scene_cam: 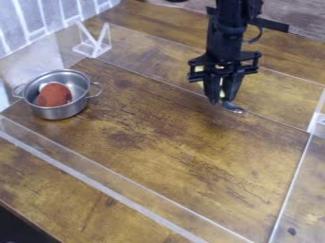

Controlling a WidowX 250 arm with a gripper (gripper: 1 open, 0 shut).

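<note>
The black robot arm with its gripper (pixel 222 84) reaches down from the top over the right part of the wooden board. The gripper is shut on a small object, mostly hidden by the fingers, with pale yellow and grey bits showing beneath it; what it is cannot be told. A steel pot (pixel 75 106) with two handles stands at the left, holding a red round object (pixel 53 94).
Clear plastic barriers run along the board's edges, with a white bracket (pixel 94 40) at the back left. The middle and front of the wooden surface (pixel 165 171) are clear.
</note>
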